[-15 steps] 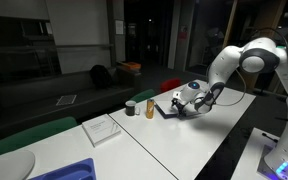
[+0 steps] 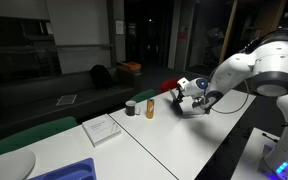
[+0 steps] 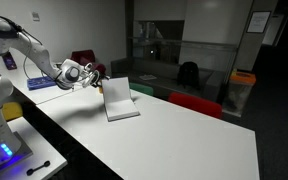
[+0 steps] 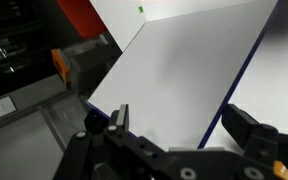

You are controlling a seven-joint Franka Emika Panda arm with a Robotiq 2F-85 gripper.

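Note:
A white flat box stands open in exterior view 2, its lid (image 3: 117,91) raised nearly upright behind the low base (image 3: 125,113). My gripper (image 3: 96,81) is at the lid's upper left side. In the wrist view a large white panel (image 4: 174,70) fills the middle, beyond my gripper. The fingers (image 4: 118,120) stand wide apart, with no object clearly clamped between them. Whether they touch the panel is hard to tell. In exterior view 1 my gripper (image 2: 177,97) is above the table's far right part, and the arm partly hides the box.
An orange-brown bottle (image 2: 150,108) and a grey mug (image 2: 131,108) stand left of the gripper. Another flat white box (image 2: 102,130), a blue tray (image 2: 66,172) and a white round object (image 2: 9,165) lie farther left. The table's near middle is clear.
The arm has risen and its forearm now looks larger at the upper right. My gripper has climbed from near the table, and the dark shape beside it looks taller and narrower.

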